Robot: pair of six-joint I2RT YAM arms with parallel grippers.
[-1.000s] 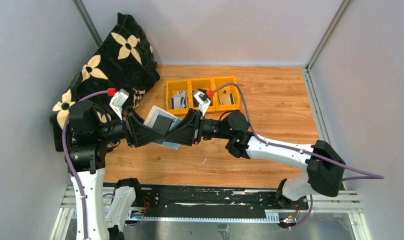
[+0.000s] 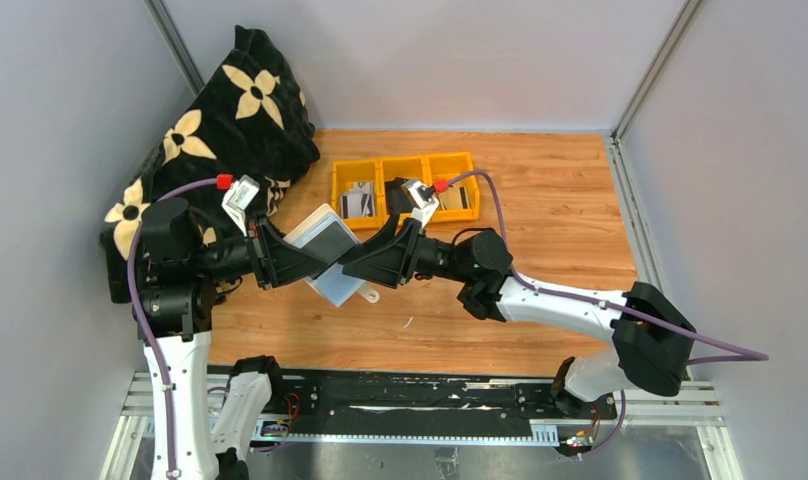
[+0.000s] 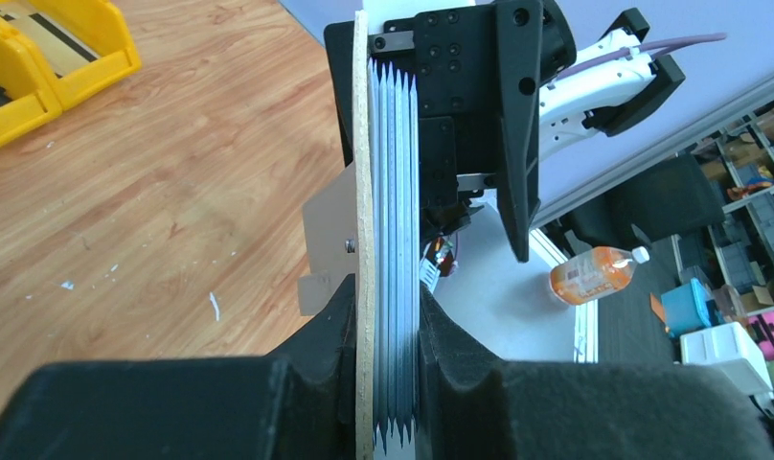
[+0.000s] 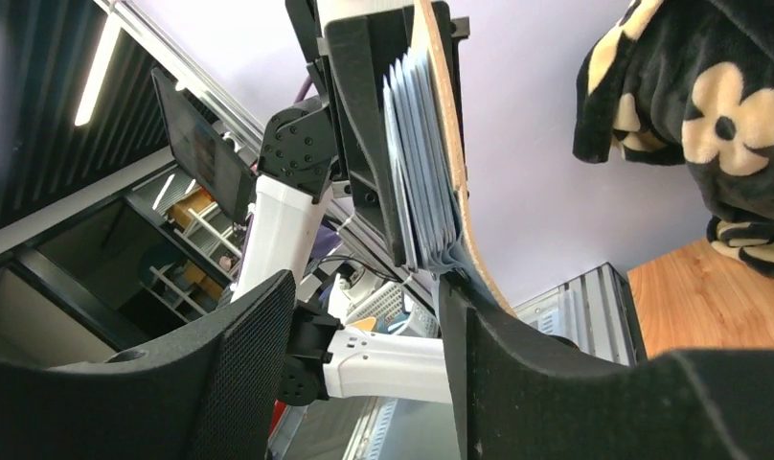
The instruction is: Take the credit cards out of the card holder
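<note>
A card holder (image 2: 325, 237) with a tan cover and a fan of translucent bluish sleeves is held upright between the grippers in the top view. My left gripper is shut on it, the sleeve edges (image 3: 393, 230) running vertically between its fingers. My right gripper is part open beside the holder; one finger reaches the lower end of the sleeves (image 4: 421, 163), and a wide gap lies between the fingertips. Whether cards sit inside the sleeves I cannot tell.
An orange three-compartment tray (image 2: 405, 165) with cards and dark items stands at the back. A black flowered cushion (image 2: 220, 120) fills the back left. The front of the wooden table is mostly clear, with small scraps.
More of the holder's lower part and its pale tab shows than a second ago.
</note>
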